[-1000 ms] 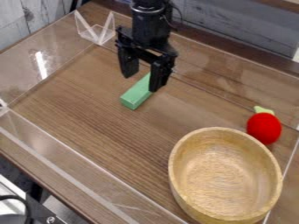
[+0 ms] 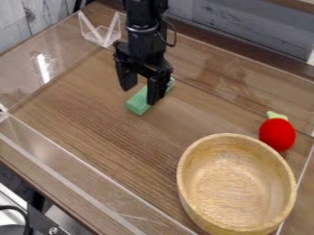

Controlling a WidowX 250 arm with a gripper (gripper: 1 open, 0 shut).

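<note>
My black gripper (image 2: 141, 75) stands open at the upper middle of the camera view, its fingers pointing down. It hangs over a green block (image 2: 139, 103) lying diagonally on the wooden table. The gripper hides the middle of the block; whether it touches it I cannot tell.
A large pale wooden bowl (image 2: 234, 214) fills the lower right. A red tomato-like object (image 2: 277, 135) with a green top lies at the right. Clear plastic pieces are at the left and back. The table (image 2: 86, 124) is clear left of the block.
My gripper has moved left and a little lower over the green block. The block, bowl and red object stay where they were.
</note>
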